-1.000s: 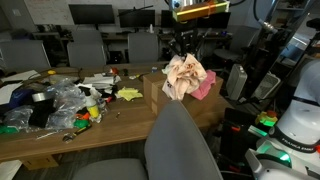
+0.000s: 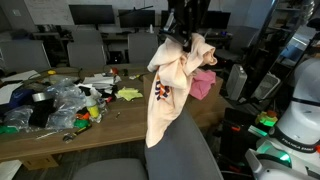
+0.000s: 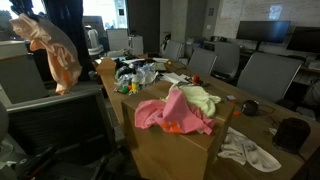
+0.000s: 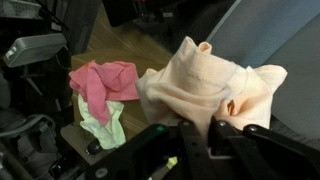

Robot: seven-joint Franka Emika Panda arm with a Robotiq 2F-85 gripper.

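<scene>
A peach cloth with a dark print (image 2: 168,88) hangs from my gripper (image 2: 188,38), high in front of the grey chair back. In the wrist view the same cloth (image 4: 205,85) is bunched up at the fingers, which are shut on it and partly covered by its folds. Exterior view 2 shows the cloth (image 3: 55,52) at the upper left, dangling free in the air; the gripper there is mostly out of frame.
A pink cloth (image 3: 178,112) and a pale green cloth (image 3: 196,98) lie on a wooden box (image 3: 185,155). Grey chairs (image 2: 180,148) stand below the hanging cloth. Plastic bags, bottles and tools clutter the long table (image 2: 125,130). A white cloth (image 3: 245,150) lies at the right.
The gripper has moved toward exterior view 1's camera and up, carrying the cloth. The cloth has gone from a bunched shape to a long hanging one, over the chair back.
</scene>
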